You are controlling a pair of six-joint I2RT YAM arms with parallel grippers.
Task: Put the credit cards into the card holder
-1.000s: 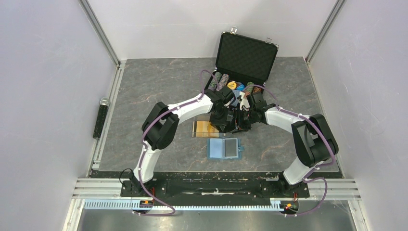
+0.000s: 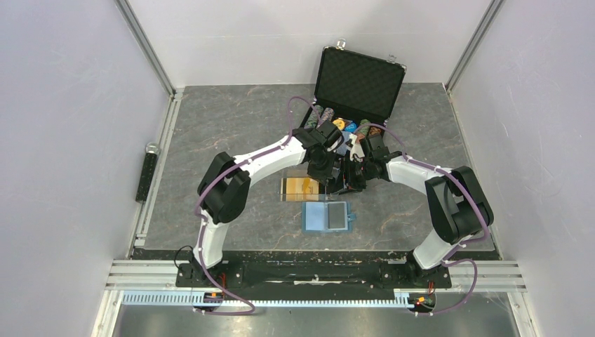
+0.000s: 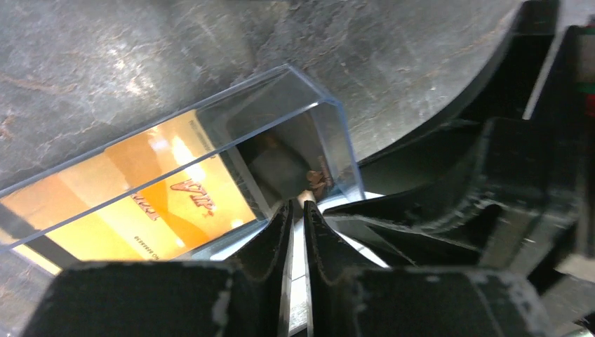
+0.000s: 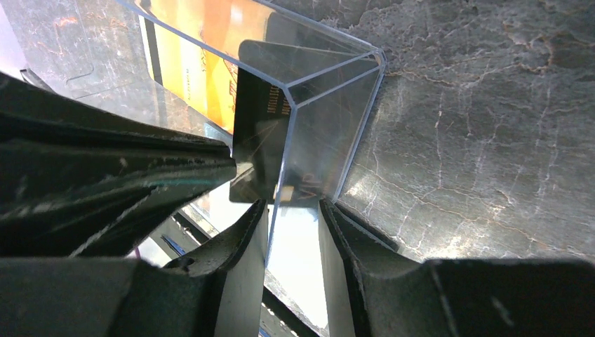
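A long clear box [image 3: 327, 132] lies under both grippers, with orange cards [image 3: 184, 205] along one part of it. At its other end is a black card [image 4: 261, 126] with small print. In the left wrist view my left gripper stands slightly open, its fingertips at the black card's edge, a narrow gap between them. From the right wrist view, its dark finger [image 4: 175, 165] reaches to that card. My right gripper is shut on the end wall of the clear box. A light-blue, two-panel piece [image 2: 315, 215] lies flat in front of the box.
Behind the grippers an open black case [image 2: 360, 81] holds rolls and small coloured items. A microphone [image 2: 146, 173] lies beyond the left rail. Bare grey table [image 2: 224, 116] spreads to the left of the case and on the right side.
In the top view, my left arm's elbow has swung outward to the left and its gripper has shifted slightly. The right arm and the box look the same.
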